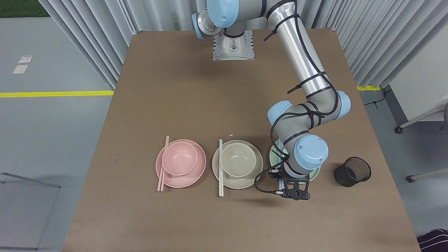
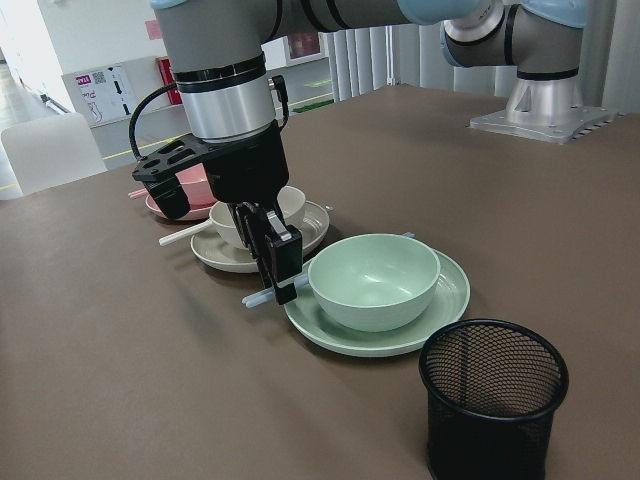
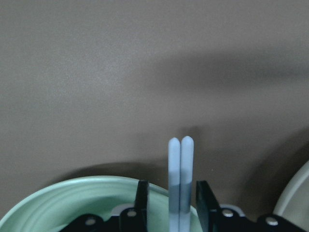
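Note:
Pale blue-white chopsticks [image 2: 262,296] lie along the green plate [image 2: 370,345], which holds a green bowl [image 2: 372,285]. My gripper is open in the wrist view, its black fingers on either side of the two chopsticks [image 3: 186,169], over the plate's rim. In the left view the fingertips are low beside the green bowl, at the chopsticks. From the front, my wrist hides much of the green setting.
To the left stand a cream setting [image 1: 238,159] and a pink setting [image 1: 179,159], each with chopsticks [image 1: 221,168]. A black mesh cup [image 1: 351,171] stands right of the green plate. The table's front is clear.

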